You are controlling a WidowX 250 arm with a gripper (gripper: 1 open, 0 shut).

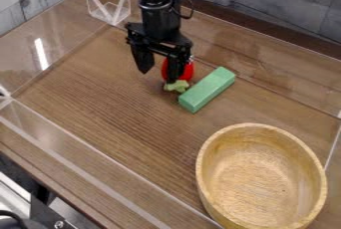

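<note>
My black gripper (160, 58) hangs over the upper middle of the wooden table, its fingers pointing down around a red object (178, 71). Whether it is open or shut on that object cannot be told. A small yellow-green piece (177, 86) lies just below the red one. A mint-green block (206, 91) lies diagonally to their right.
A large pale yellow bowl (260, 188) fills the lower right of the table. The left and middle of the table are clear. A grey wall stands at the top left.
</note>
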